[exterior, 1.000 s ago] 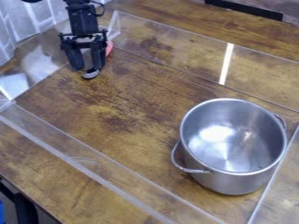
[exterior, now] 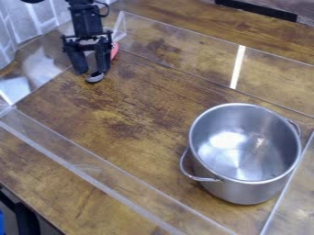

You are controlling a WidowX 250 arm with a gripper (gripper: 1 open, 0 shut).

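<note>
My black gripper (exterior: 88, 64) hangs low at the upper left of the camera view, over a small silver object (exterior: 95, 78) on the wooden table. A red item is partly hidden behind it. Whether the fingers are open or shut on anything is too small to tell. A large steel pot (exterior: 243, 151) with wire handles stands at the lower right.
The wooden table (exterior: 135, 119) is mostly bare through its middle and back. Clear plastic edging runs along its left and front, and a white strip (exterior: 238, 66) lies toward the back right.
</note>
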